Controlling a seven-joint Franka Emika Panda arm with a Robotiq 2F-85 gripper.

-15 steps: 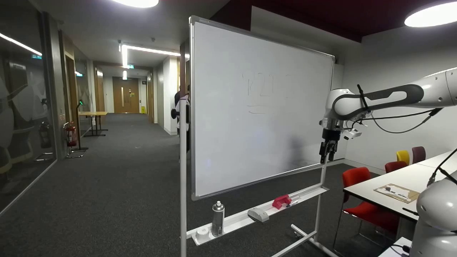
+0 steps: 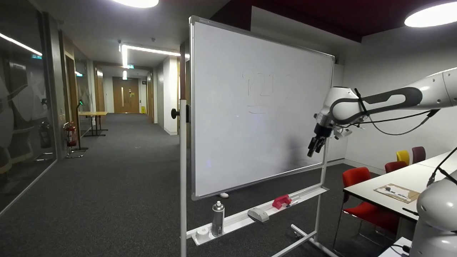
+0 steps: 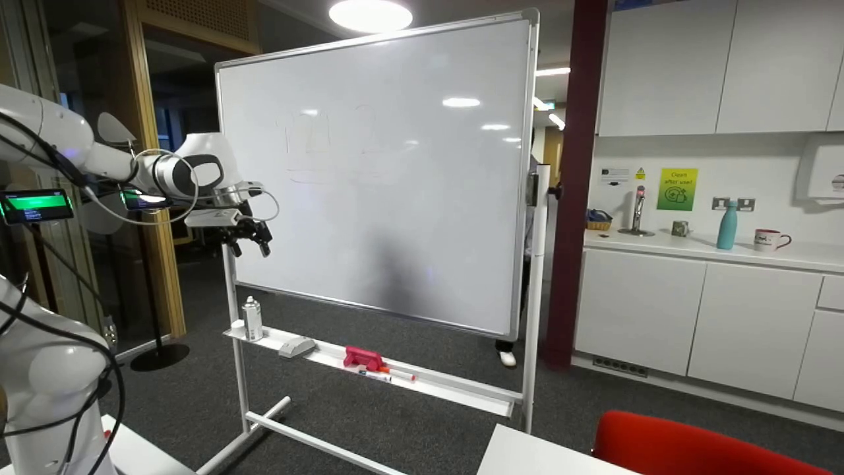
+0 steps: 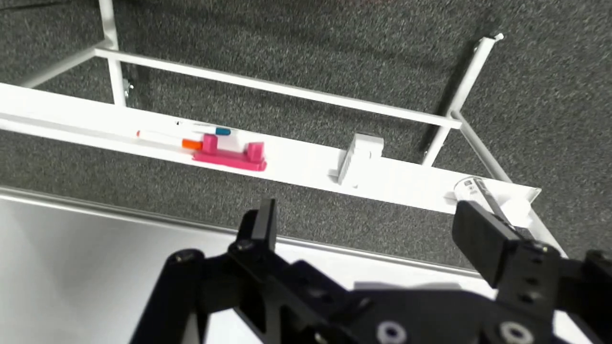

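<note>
My gripper is open and empty, its black fingers (image 4: 261, 223) spread wide in the wrist view. It hangs in front of the whiteboard (image 2: 257, 141), high above the tray (image 3: 459, 392). Faint pen strokes mark the board's upper part. On the tray lie a red holder (image 4: 232, 157), an orange-capped marker (image 4: 192, 144) and a blue-capped marker (image 4: 221, 131). A grey-white eraser (image 4: 360, 157) rests farther along. Near the tray's end a spray can (image 2: 218, 219) stands upright beside a white roll (image 2: 202, 234).
A white table (image 2: 390, 192) with a brown board (image 2: 397, 192) and red chairs (image 2: 356, 176) stand to the side in exterior view 1. The stand's lower bar (image 4: 275, 86) runs near the dark floor. Open carpet lies left of the board.
The gripper has swung left in exterior view 1, tilting and rising slightly. The objects on the tray have not moved. A person partly seen behind the board's left edge is no longer visible there.
</note>
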